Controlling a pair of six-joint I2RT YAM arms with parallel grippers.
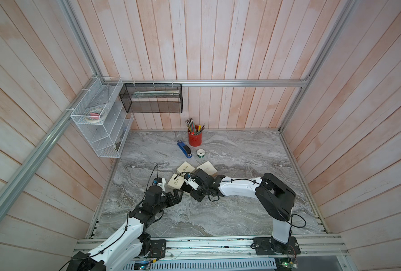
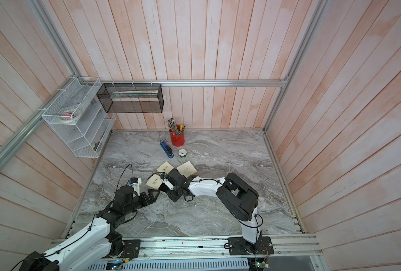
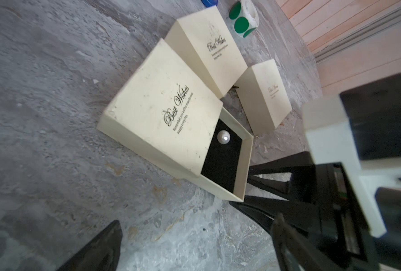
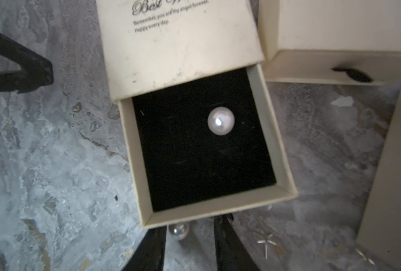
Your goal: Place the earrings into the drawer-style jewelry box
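A cream jewelry box (image 3: 159,106) labelled Best Wishes has its drawer (image 4: 281,149) pulled out, a pearl earring (image 4: 220,121) on the black foam. A second pearl (image 4: 178,231) is on the marble beside the drawer's edge, near my right gripper, whose fingers are open around it. Small metal pieces (image 4: 267,244) lie nearby. My left gripper stands open left of the box, nothing between its fingers.
Two other cream boxes (image 3: 209,49) (image 3: 265,97) sit behind. A sticker roll (image 1: 200,153), blue stapler (image 1: 184,148) and red pen cup (image 1: 195,137) stand farther back. The right of the table is clear.
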